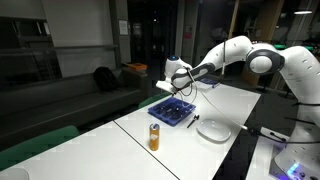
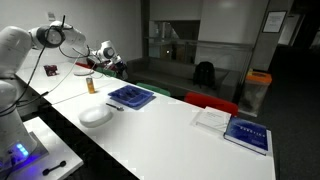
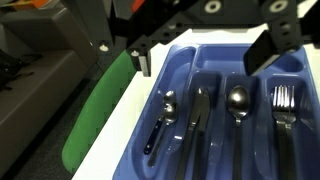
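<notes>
The blue cutlery tray (image 1: 174, 110) stands on the white table, near its far edge. In the wrist view its slots hold small spoons (image 3: 162, 125), dark-handled knives (image 3: 193, 130), a large spoon (image 3: 238, 105) and a fork (image 3: 284, 120). My gripper hangs above the tray, its fingers wide apart with nothing between them. A loose dark utensil (image 2: 116, 107) lies on the table beside the tray. Seen from the first exterior camera, my gripper (image 1: 167, 85) is over the tray's far side.
A white dish (image 1: 213, 129) sits near the table's right edge. An orange container (image 1: 154, 137) stands upright in front of the tray. Green chairs (image 1: 38, 147) line the far edge. A closed blue book (image 2: 248, 135) lies at one end; much of the white tabletop is clear.
</notes>
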